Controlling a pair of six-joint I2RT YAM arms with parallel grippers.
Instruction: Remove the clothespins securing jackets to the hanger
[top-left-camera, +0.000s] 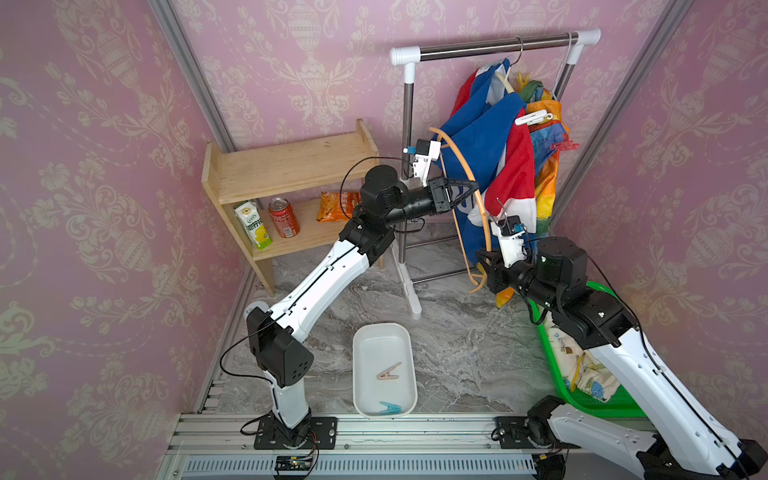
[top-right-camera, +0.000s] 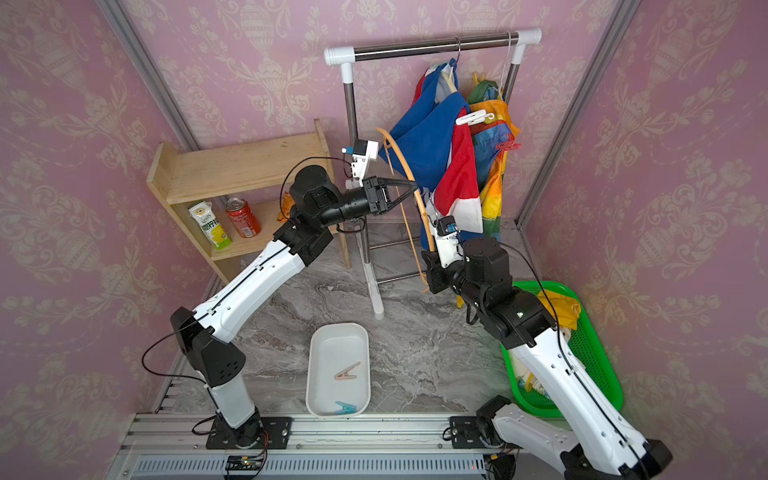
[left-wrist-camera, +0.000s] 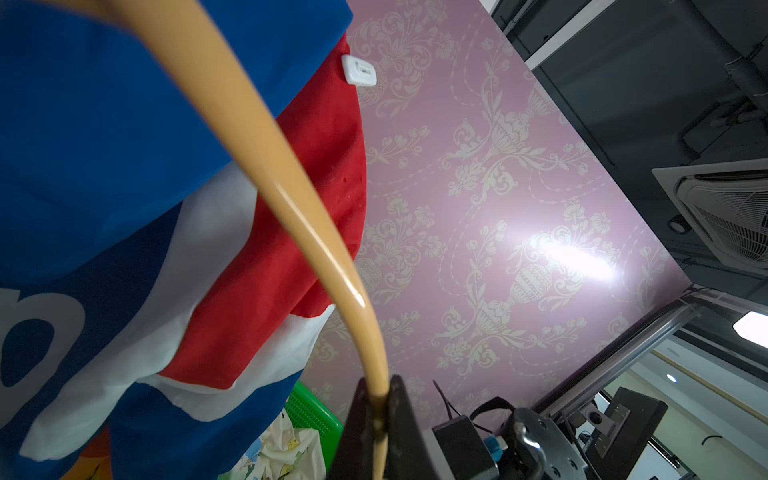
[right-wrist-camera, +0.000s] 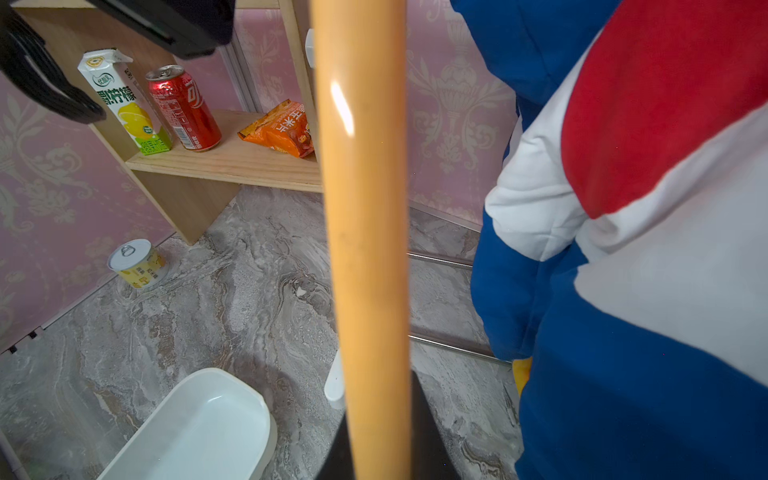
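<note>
An orange wooden hanger (top-left-camera: 459, 157) with no garment on it stands on end between my two arms. Midway along it, my left gripper (top-left-camera: 470, 192) is shut on its bar, which runs between the fingers in the left wrist view. My right gripper (top-left-camera: 488, 260) is shut on the hanger nearer its lower end; the bar (right-wrist-camera: 366, 240) fills the middle of the right wrist view. Behind hangs a blue, red and white jacket (top-left-camera: 480, 120) on the rack, with a white clothespin (top-left-camera: 533, 117) at its shoulder. A pink clothespin (top-left-camera: 388, 371) and a blue clothespin (top-left-camera: 390, 408) lie in the white tray (top-left-camera: 360, 352).
The metal rack (top-left-camera: 496, 48) also carries a multicoloured garment (top-left-camera: 548, 168) on the right. A wooden shelf (top-left-camera: 288, 164) with a can, a carton and a snack bag stands left. A green basket (top-right-camera: 596, 360) of cloths sits under my right arm. Floor around the tray is clear.
</note>
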